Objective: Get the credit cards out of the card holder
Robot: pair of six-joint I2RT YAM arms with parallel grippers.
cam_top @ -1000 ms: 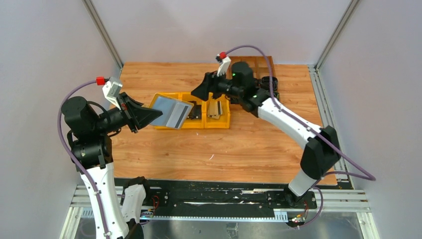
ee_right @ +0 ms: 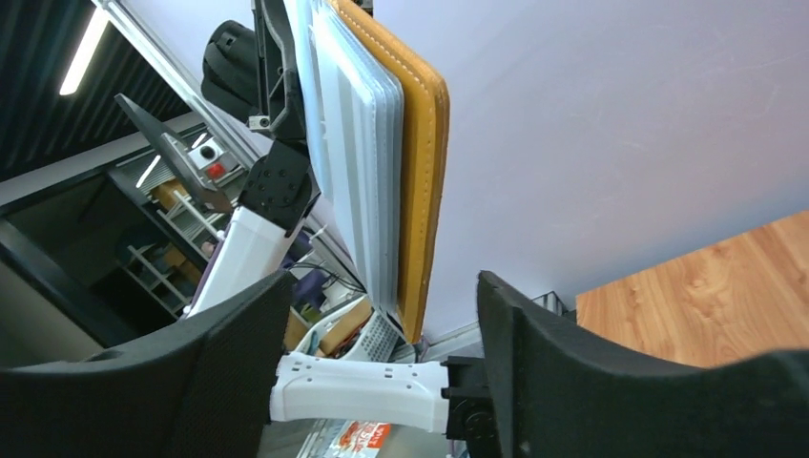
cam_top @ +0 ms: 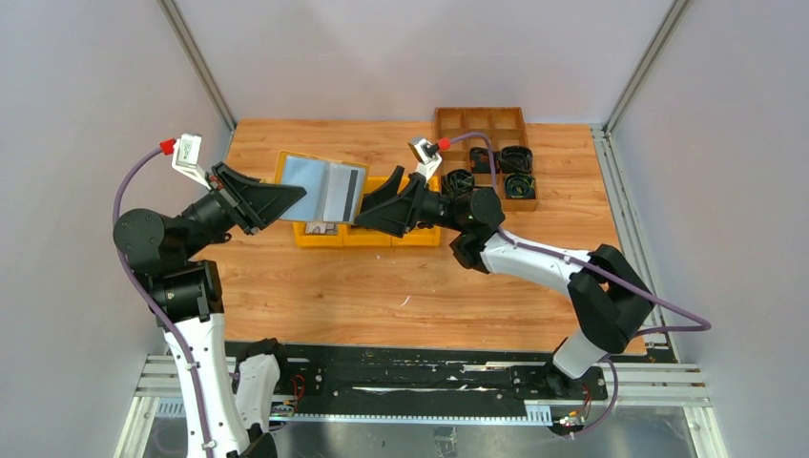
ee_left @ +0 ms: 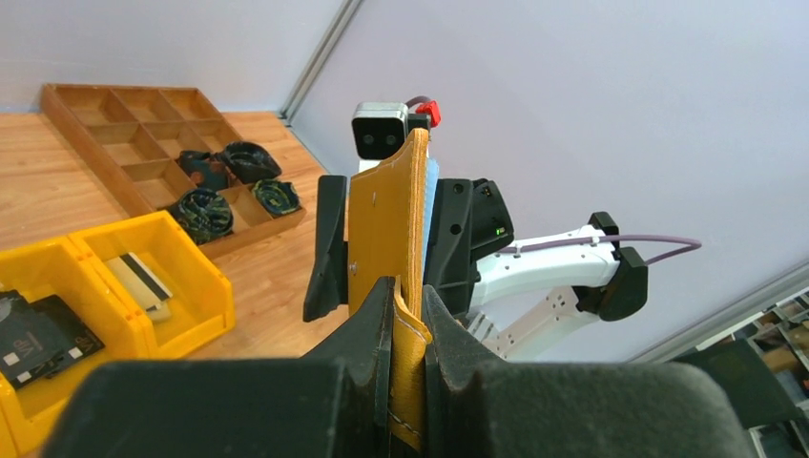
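An orange card holder (cam_top: 307, 186) with clear sleeves is spread open in the air above the yellow bins; a card with a dark stripe (cam_top: 350, 195) shows in its right-hand sleeve. My left gripper (cam_top: 301, 193) is shut on the holder's left edge, and in the left wrist view the orange cover (ee_left: 386, 224) stands upright from the fingers. Just right of the holder, my right gripper (cam_top: 370, 200) stands part open with nothing between its fingers. Seen from the right wrist, the sleeves (ee_right: 367, 162) and cover edge lie ahead, beyond the fingertips.
Yellow bins (cam_top: 391, 240) stand below the holder; in the left wrist view one has dark cards (ee_left: 48, 339) and another pale cards (ee_left: 138, 283). A wooden divided tray (cam_top: 477, 119) with dark coiled items sits at the back right. The table's front is clear.
My right gripper has come down and left, opened its fingers, and closed in on the holder's right edge. The left gripper has raised the holder slightly and turned it a little.
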